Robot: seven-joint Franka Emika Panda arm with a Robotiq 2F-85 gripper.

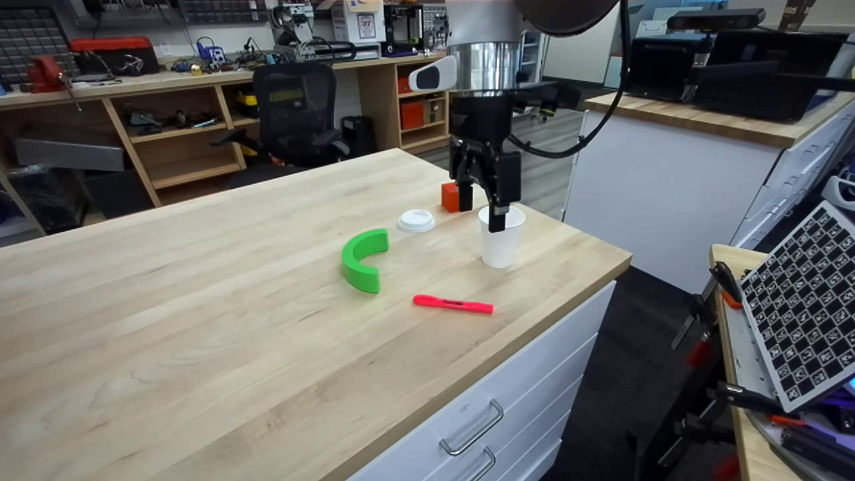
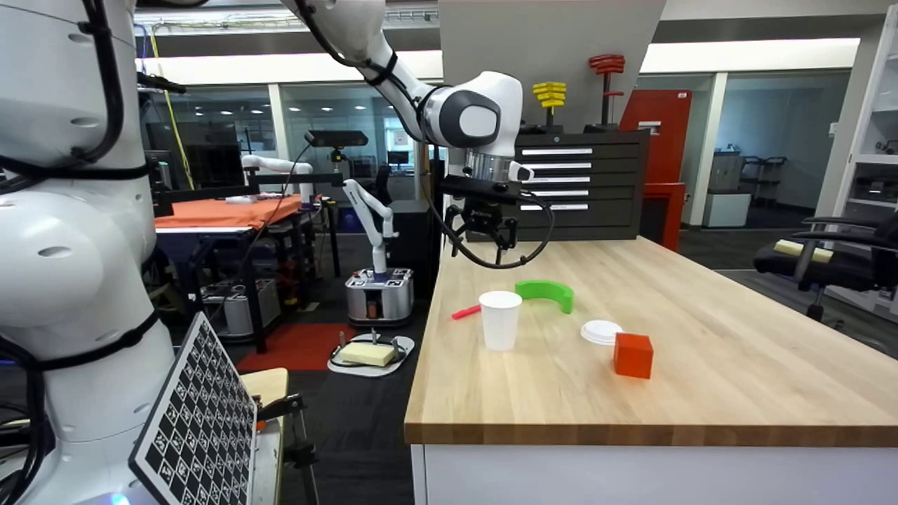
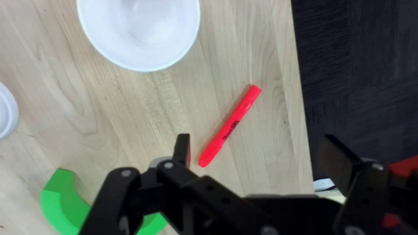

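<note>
My gripper is open above the table, nothing between its fingers. Below it in the wrist view lies a red marker [image 3: 230,126], slanted, with its lower end near the left finger [image 3: 182,148]. A white paper cup [image 2: 501,324] stands upright with its mouth up; looking down into it, the cup [image 3: 145,35] appears empty. The green arc-shaped block [image 1: 361,260] rests on the wood to the left of the marker in exterior view 1. A white lid [image 1: 417,220] lies flat near an orange-red cube [image 2: 633,355]. In exterior view 1 the gripper [image 1: 481,216] partly covers that cube.
The wooden tabletop [image 1: 200,321] is bare over its wide left part in exterior view 1. Its edge [image 3: 301,117] runs close to the marker on the right, with dark floor beyond. A patterned board [image 2: 198,412] stands beside the arm's base.
</note>
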